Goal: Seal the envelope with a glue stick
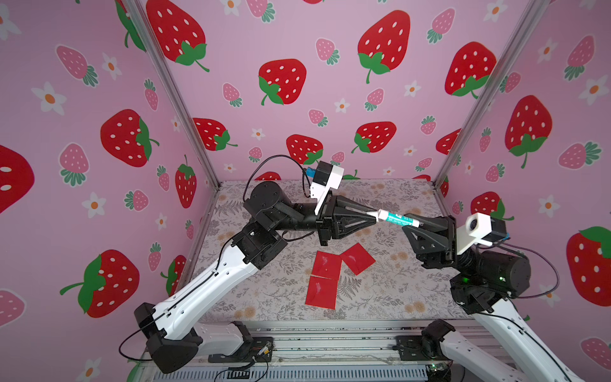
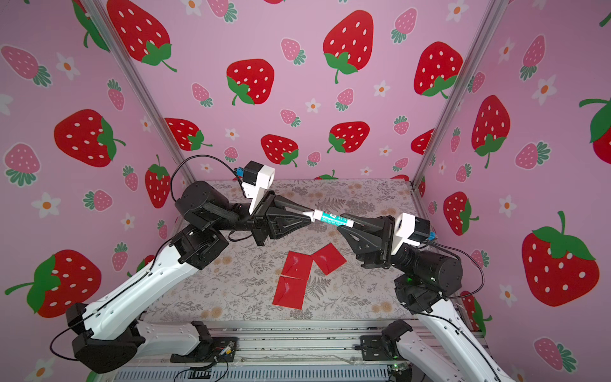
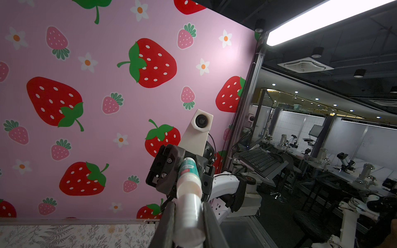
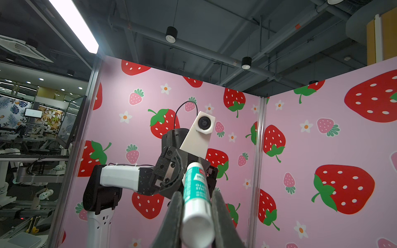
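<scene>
Above the table, a white and teal glue stick [image 1: 399, 218] is held with my right gripper [image 1: 412, 226] shut on its base end. My left gripper [image 1: 376, 217] is shut on the white cap [image 3: 189, 219], which meets the open end of the stick in the top views. In the left wrist view the cap and the stick's teal body [image 3: 188, 166] line up nearly end to end; whether the cap is fully seated cannot be told. On the table below lie three red paper squares, one [image 1: 358, 258] turned at an angle to the right.
The patterned tabletop [image 2: 356, 286] around the red paper squares is clear. Pink strawberry walls [image 1: 299, 38] close in the back and both sides.
</scene>
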